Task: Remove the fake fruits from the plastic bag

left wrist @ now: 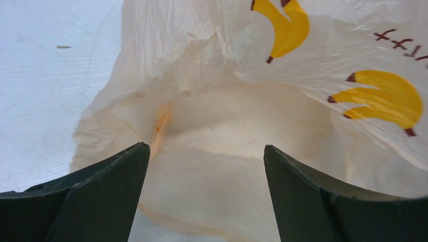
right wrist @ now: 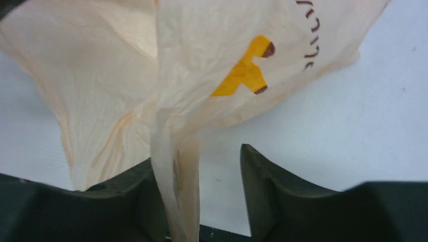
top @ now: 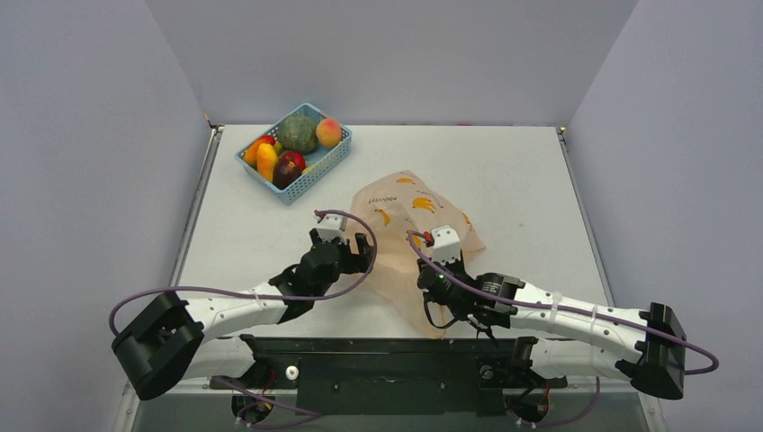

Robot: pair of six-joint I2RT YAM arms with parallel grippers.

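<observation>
A thin, peach-coloured plastic bag [top: 409, 198] printed with yellow bananas lies crumpled mid-table, its near part under my grippers. In the left wrist view, the bag's mouth gapes and no fruit shows in the visible part of its inside [left wrist: 227, 121]. My left gripper is at the bag's left side, its fingers apart with nothing gripped between them. My right gripper also stands open over the near right part; a fold of the bag [right wrist: 174, 166] hangs against its left finger. Several fake fruits, among them a peach [top: 329, 132] and an eggplant [top: 287, 173], sit in a blue basket [top: 309, 182].
Also in the basket at the back left are a green pumpkin [top: 298, 132] and a yellow fruit [top: 267, 157]. White table [top: 513, 180] lies bare to the right of the bag and left of it. Walls close in both sides.
</observation>
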